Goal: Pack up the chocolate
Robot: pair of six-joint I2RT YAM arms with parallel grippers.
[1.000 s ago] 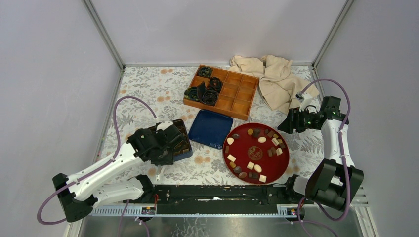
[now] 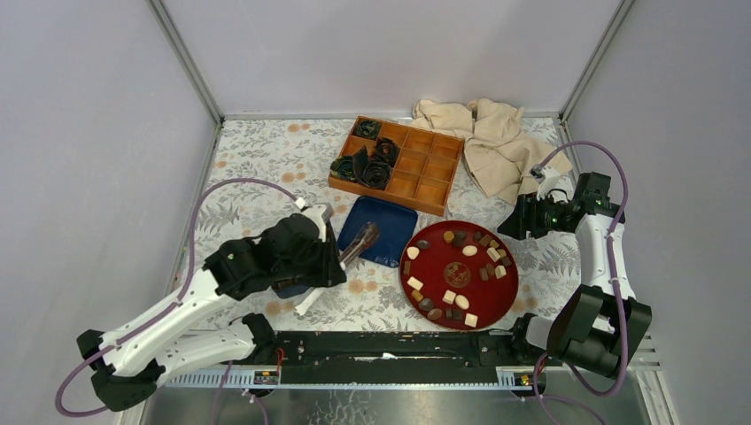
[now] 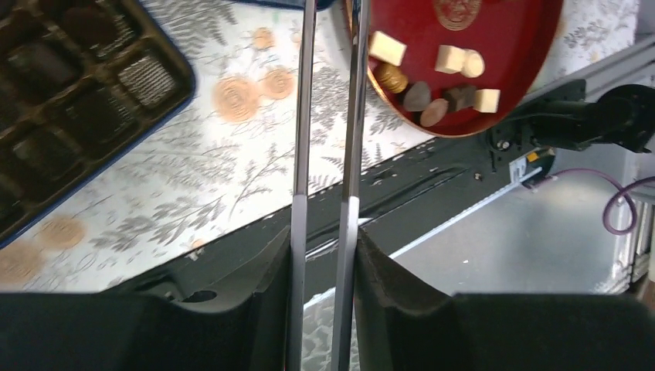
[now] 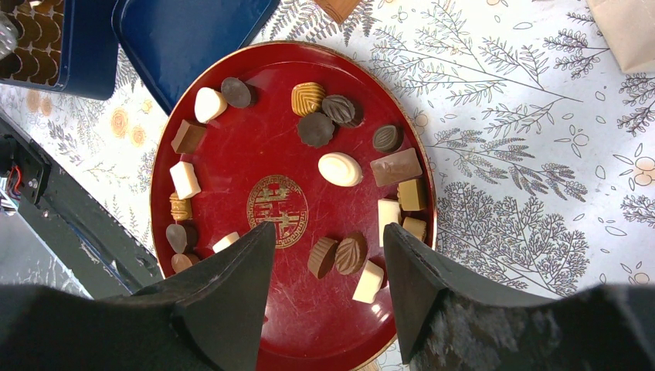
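My left gripper is shut on a pair of slim metal tongs [image 3: 305, 116], whose two arms run parallel with a narrow gap. In the top view the tongs [image 2: 358, 241] reach toward the blue lid [image 2: 372, 212]; nothing shows between their tips there, and the tips are cut off in the left wrist view. Assorted chocolates [image 4: 340, 168] lie around a round red plate [image 4: 255, 147]. The chocolate box [image 3: 174, 58] with dark compartments is largely hidden under the left arm from above. My right gripper hangs open above the plate's right side, nothing between its fingers.
Behind the lid stands an orange divided tray [image 2: 425, 173] with several dark rolled items in its left cells. A beige cloth [image 2: 496, 146] lies crumpled at the back right. Patterned table shows free between box and plate.
My left gripper has swung right with the tongs, from over the box toward the blue lid. The right arm stays still, and the plate and tray look the same.
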